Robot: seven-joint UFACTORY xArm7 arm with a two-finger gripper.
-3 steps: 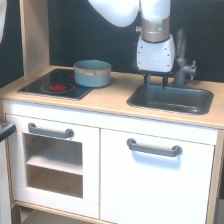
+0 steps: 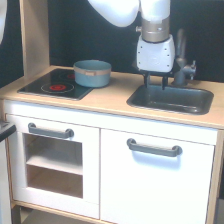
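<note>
My gripper (image 2: 155,81) hangs from the white arm above the back left part of the sink (image 2: 172,98). Its two dark fingers stand apart, and I see nothing held between them. A blue-grey pot (image 2: 92,76) rests on the back right part of the black stovetop (image 2: 52,89). That pot is well to the left of my gripper and apart from it.
A dark faucet (image 2: 182,62) rises behind the sink, close to my gripper's right side. Below the counter are a windowed oven door (image 2: 88,172) and a white cabinet door (image 2: 150,185) with a dark handle. Bare counter lies between pot and sink.
</note>
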